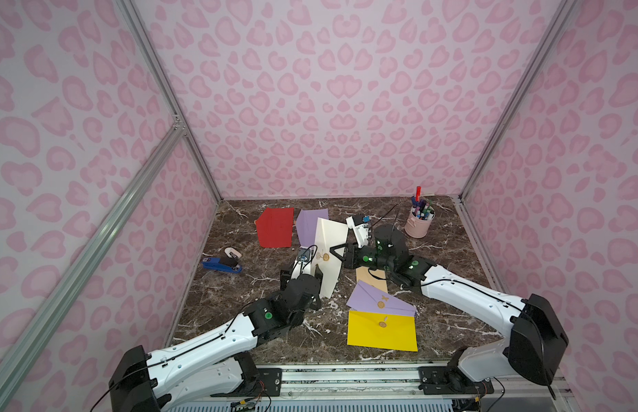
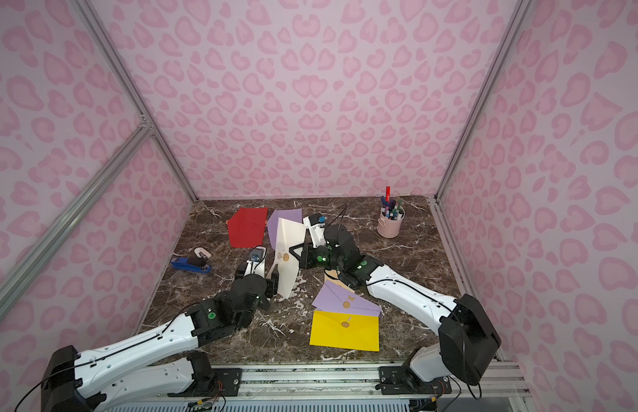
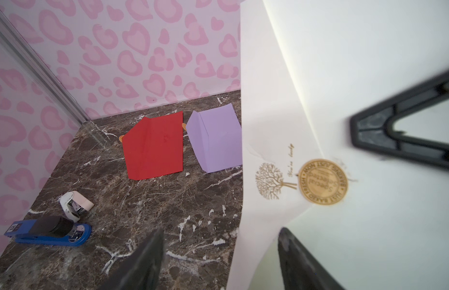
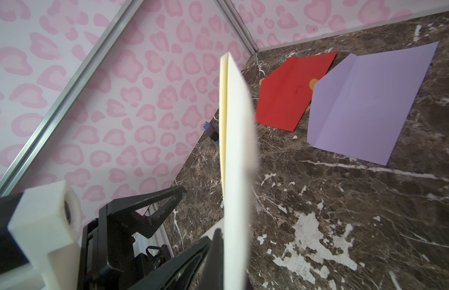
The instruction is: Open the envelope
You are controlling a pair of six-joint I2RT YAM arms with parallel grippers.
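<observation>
A white envelope (image 3: 277, 120) stands on edge in the air, its flap down under a round tan seal (image 3: 323, 181) beside a printed tree. My right gripper (image 1: 335, 252) is shut on it; one black finger lies across the white face, and the envelope appears edge-on in the right wrist view. My left gripper is open, its two blurred fingers well apart. In the left wrist view the envelope's left edge reaches into the space between them, with the right finger overlapping the white paper. Whether that finger touches it I cannot tell.
Red (image 1: 275, 228) and lilac (image 1: 310, 225) open envelopes lie at the back. Sealed lilac (image 1: 377, 299) and yellow (image 1: 382, 331) ones lie front right, a beige one (image 1: 371, 278) partly beneath. A blue stapler (image 1: 221, 264) sits left; a pen cup (image 1: 418, 225) stands back right.
</observation>
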